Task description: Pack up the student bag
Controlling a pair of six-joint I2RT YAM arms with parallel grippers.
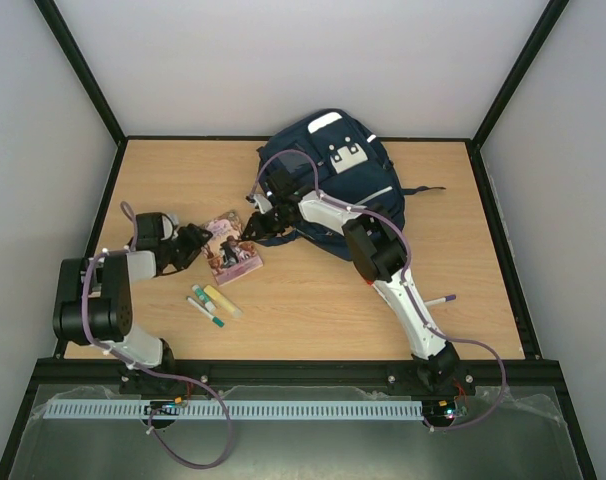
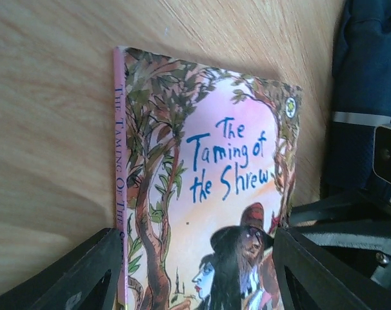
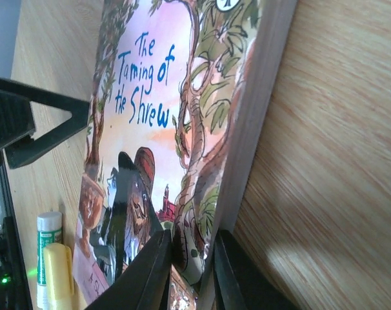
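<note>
The book [image 1: 230, 250], "The Taming of the Shrew", lies cover up on the left half of the table. At its left edge is my left gripper [image 1: 207, 235]; in the left wrist view its fingers [image 2: 92, 271] stand wide apart, one beside the spine, the other near the opposite edge. My right gripper [image 1: 248, 232] is at the book's right edge. A narrow gap shows between its fingers, with the cover's edge in it; whether they grip is unclear. A dark blue bag [image 1: 333, 150] lies flat at the back, partly behind my right arm.
A glue stick [image 1: 204, 296], a yellow highlighter [image 1: 223, 300] and a green-ended marker [image 1: 205, 312] lie just in front of the book. A purple-capped marker [image 1: 441, 300] lies at the right, by my right arm. The front middle of the table is clear.
</note>
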